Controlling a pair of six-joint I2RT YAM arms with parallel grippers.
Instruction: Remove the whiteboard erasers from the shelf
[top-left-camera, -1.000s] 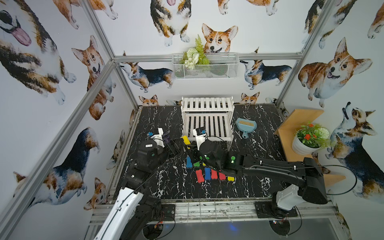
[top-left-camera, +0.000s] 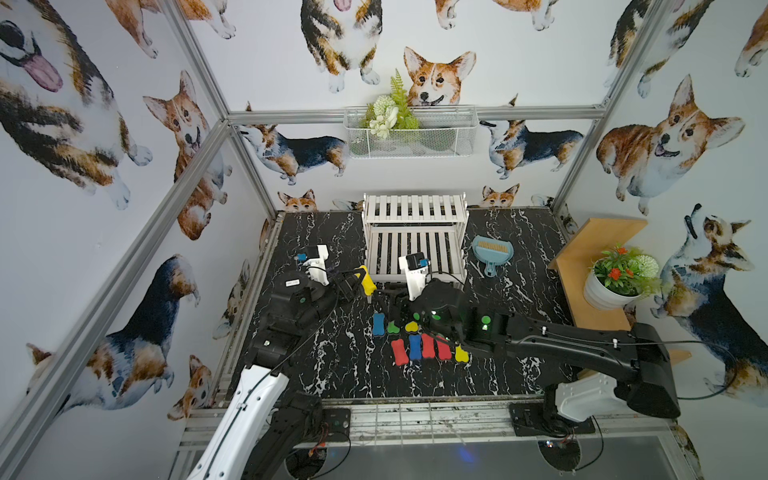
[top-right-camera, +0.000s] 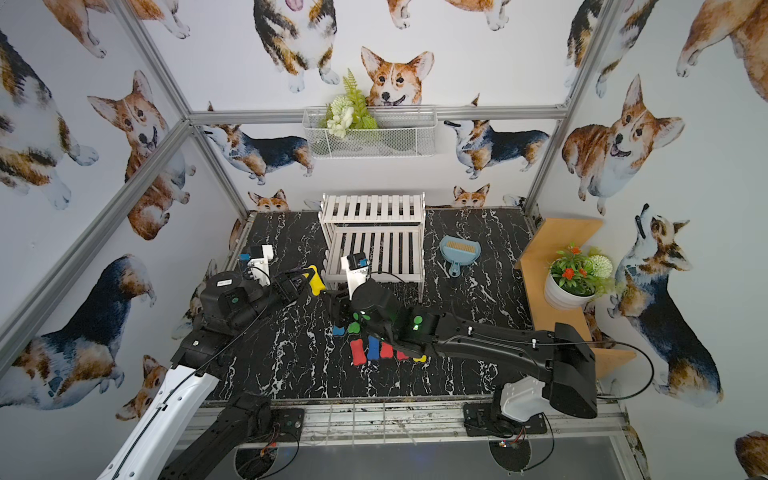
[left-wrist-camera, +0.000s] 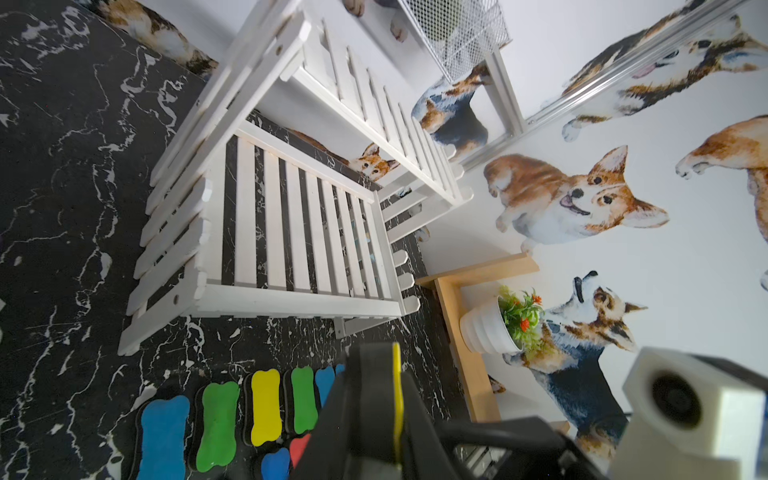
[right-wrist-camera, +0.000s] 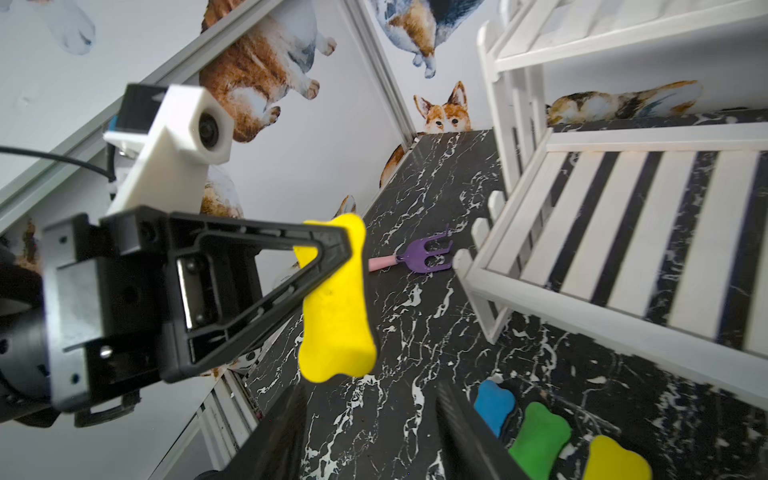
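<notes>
A yellow eraser (right-wrist-camera: 336, 312) is clamped in my left gripper (top-left-camera: 361, 277), held in the air left of the shelf's front. To the right of it my right gripper stands open and empty, apart from the eraser. The white slatted shelf (top-left-camera: 414, 240) behind them shows bare slats on both tiers. On the table in front lie several more erasers: a blue one (left-wrist-camera: 162, 436), a green one (left-wrist-camera: 217, 424), a yellow one (left-wrist-camera: 265, 406), and a row with red (top-left-camera: 400, 352) and blue (top-left-camera: 414, 346) ones. My right arm partly covers them from above.
A blue dustpan with brush (top-left-camera: 491, 250) lies right of the shelf. A purple toy fork (right-wrist-camera: 426, 254) rests left of it. The wooden stand (top-left-camera: 596, 240) with a potted plant (top-left-camera: 612, 294) occupies the right edge. The table's front left is largely clear.
The left gripper has closed on the yellow eraser that the right gripper was holding. The right gripper has opened and drawn away to the right.
</notes>
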